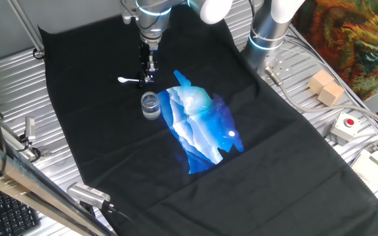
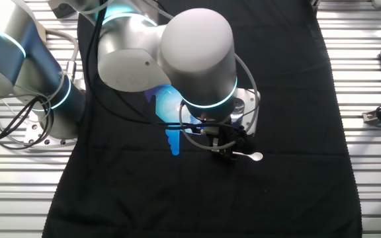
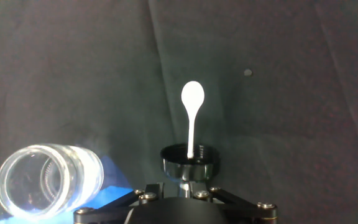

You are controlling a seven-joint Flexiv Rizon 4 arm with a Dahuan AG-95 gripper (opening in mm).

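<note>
A white spoon (image 3: 192,96) has its handle end in a small round black holder (image 3: 174,171), its bowl pointing away from me in the wrist view. A short silver stem (image 3: 184,188) runs from the holder toward my gripper, between the two fingers. Whether the fingers press on that stem cannot be made out. From exterior view 1, the gripper (image 1: 151,77) points down right at the holder, with the spoon (image 1: 128,80) sticking out to its left. A clear glass jar (image 1: 151,106) stands close by; the wrist view catches the jar (image 3: 48,180) at lower left.
A blue picture sheet (image 1: 199,124) lies on the black cloth (image 1: 254,190) beside the jar. Wooden blocks (image 1: 331,94) and a red-button box (image 1: 345,127) sit off the cloth at right. Bare cloth surrounds the spoon's far side.
</note>
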